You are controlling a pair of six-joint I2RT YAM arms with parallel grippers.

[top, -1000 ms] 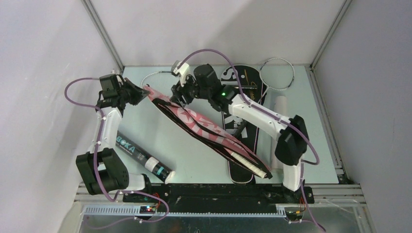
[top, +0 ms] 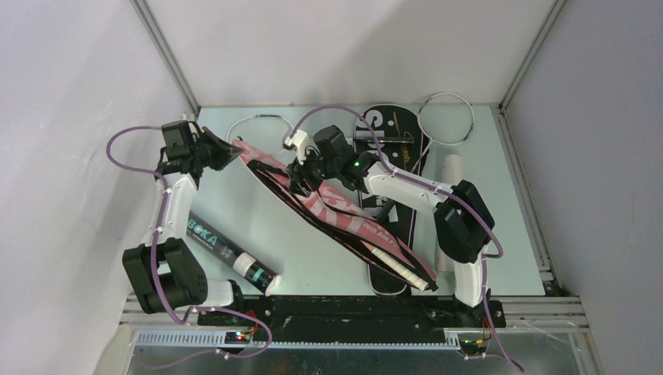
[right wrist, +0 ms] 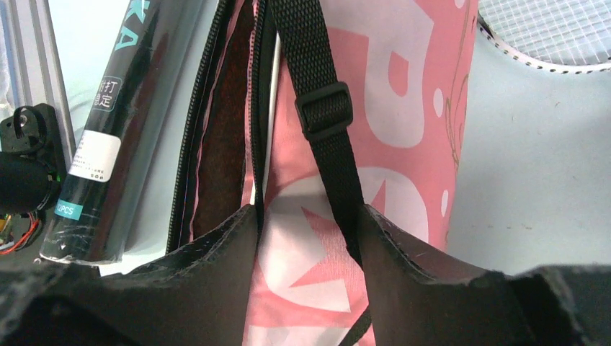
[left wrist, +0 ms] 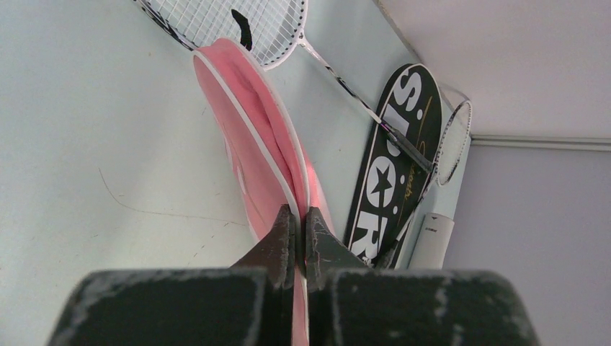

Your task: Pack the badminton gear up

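Note:
A long pink bag [top: 360, 226] with black zipped edges lies diagonally across the table, its upper-left end raised. My left gripper is shut on that end, the pink cloth and pale edging between its fingers. My right gripper stands open over the bag's upper part, fingertips at the cloth either side of a black strap [right wrist: 323, 108] with a buckle. A racket [left wrist: 230, 21] lies behind the raised end; a second [top: 422, 112] is at the back right. A black bag [left wrist: 382, 180] with white lettering lies beneath them on the right.
A dark BOKA tube [top: 231, 252] lies at the front left. A pale tube [top: 452, 168] lies along the right, partly behind the right arm. Bare table shows between the pink bag and the dark tube. Walls bound the back and sides.
My right gripper has moved toward the front and slightly right, lower along the pink bag. The left gripper holds the bag's end in about the same place.

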